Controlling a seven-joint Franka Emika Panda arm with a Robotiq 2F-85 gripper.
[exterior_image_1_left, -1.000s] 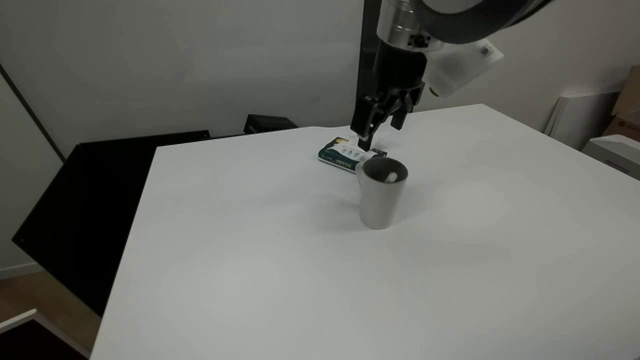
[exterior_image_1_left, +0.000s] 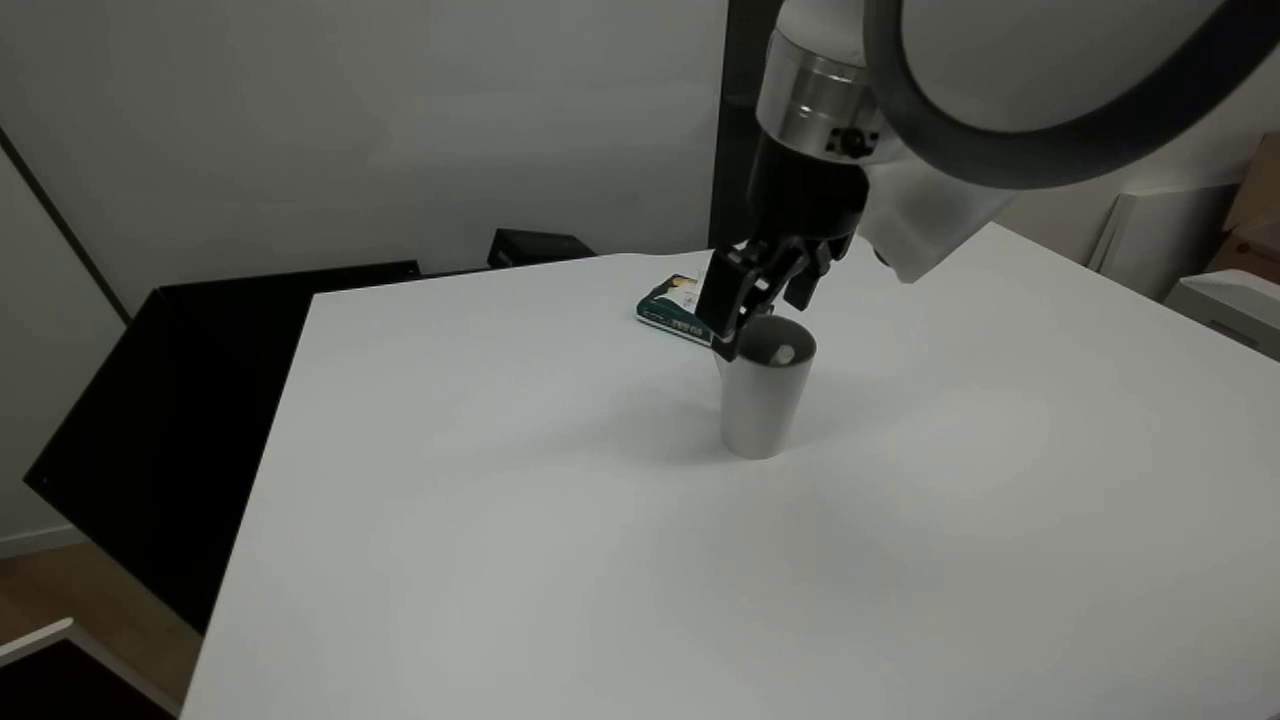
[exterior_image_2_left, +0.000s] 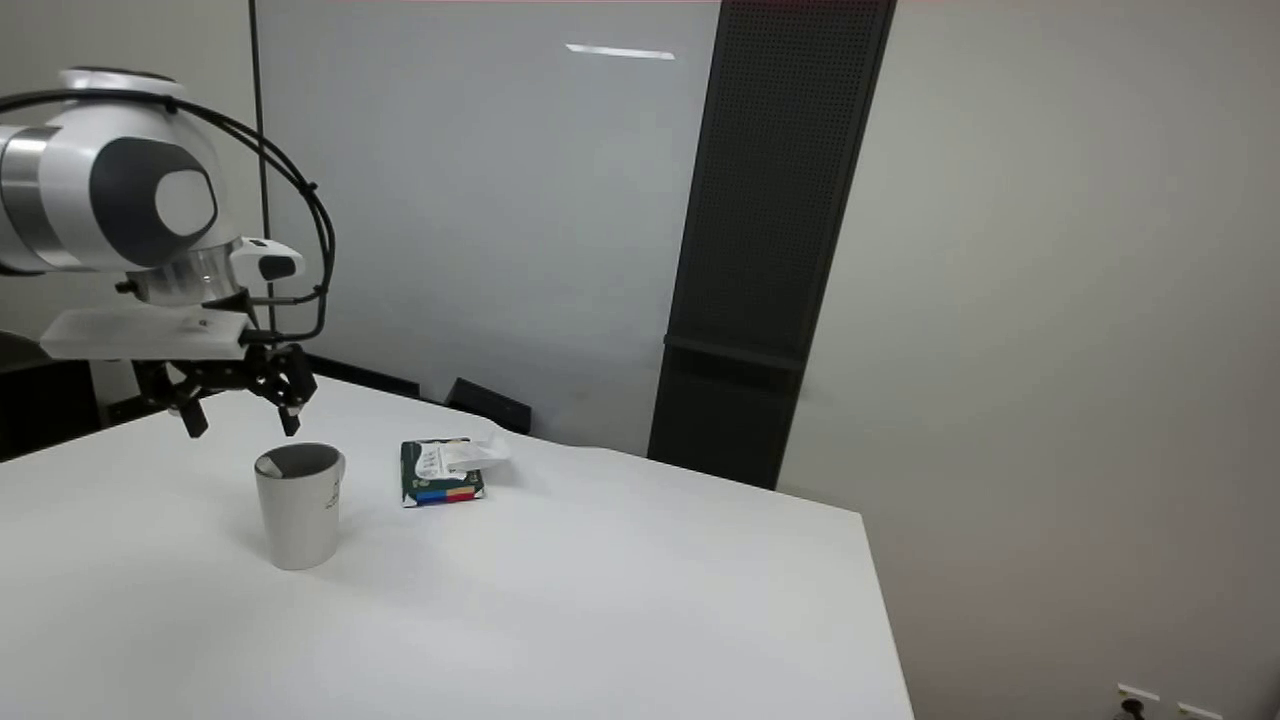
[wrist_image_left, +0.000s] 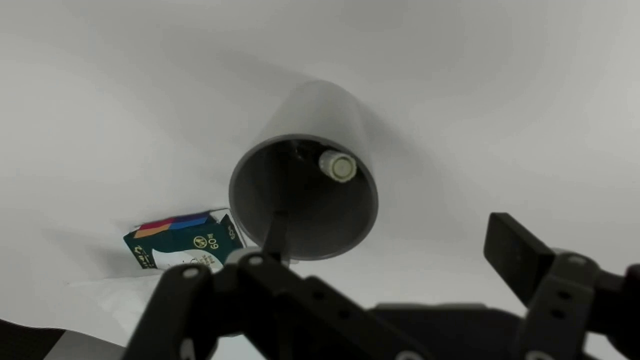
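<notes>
A white mug (exterior_image_1_left: 762, 408) stands upright on the white table, its dark inside facing up. Inside it leans a pale marker-like stick (wrist_image_left: 340, 167), its round end near the rim; the rest is lost in shadow. My gripper (exterior_image_2_left: 244, 426) is open just above the mug, its fingers wide apart and empty. In the wrist view one finger (wrist_image_left: 277, 237) overlaps the mug's near rim, and the other finger (wrist_image_left: 516, 255) lies well off to the right over bare table. Whether any finger touches the mug, I cannot tell. The mug's handle is mostly hidden.
A green tissue pack (exterior_image_2_left: 441, 472) with a white tissue sticking out lies behind the mug, close to it in the wrist view. The white table (exterior_image_1_left: 480, 576) is clear in front and to both sides. Its back edge runs near the wall.
My gripper has come down toward the mug, and its fingers are now near the rim height in exterior view 1. The mug and the tissue pack have kept their places.
</notes>
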